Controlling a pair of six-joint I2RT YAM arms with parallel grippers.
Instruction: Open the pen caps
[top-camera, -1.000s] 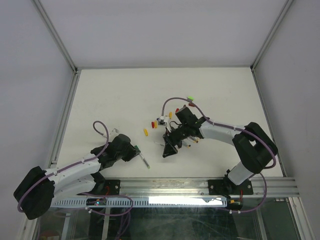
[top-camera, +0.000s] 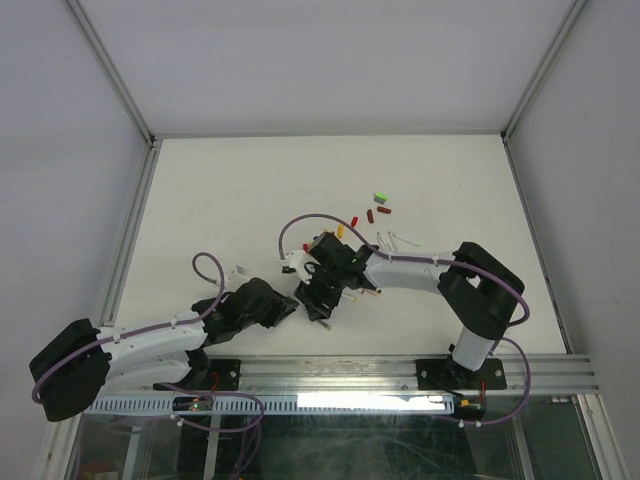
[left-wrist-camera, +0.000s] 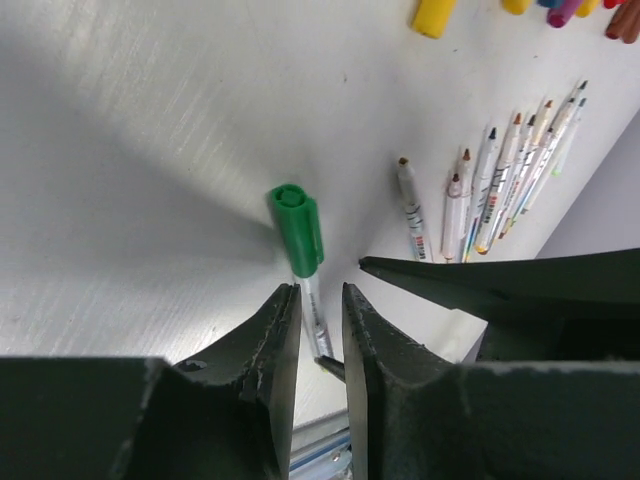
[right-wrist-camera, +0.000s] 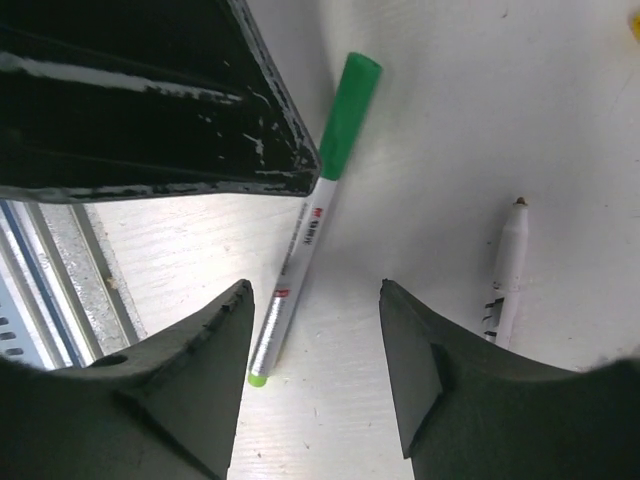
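Note:
The pen with the green cap (left-wrist-camera: 296, 230) lies on the white table, its white body (right-wrist-camera: 290, 282) marked with small print and ending in a light green tip. In the left wrist view my left gripper is part open, and the body shows in the narrow gap between its fingertips. One black left finger (right-wrist-camera: 150, 110) reaches over the pen near the cap's lower edge in the right wrist view. My right gripper is open wider, with the pen body visible between its fingers, nearer the left one. Nothing appears gripped by it.
Several uncapped markers (left-wrist-camera: 498, 180) lie side by side. Another uncapped marker (right-wrist-camera: 508, 270) rests close to the right gripper. Loose caps are scattered farther back, including a yellow cap (left-wrist-camera: 433, 16) and a green cap (top-camera: 380, 197). The front rail (top-camera: 300, 370) borders the table.
The pen with the green cap has shifted right along with my left gripper. My right gripper has come left and closer to the pen; the two grippers are now nearly together.

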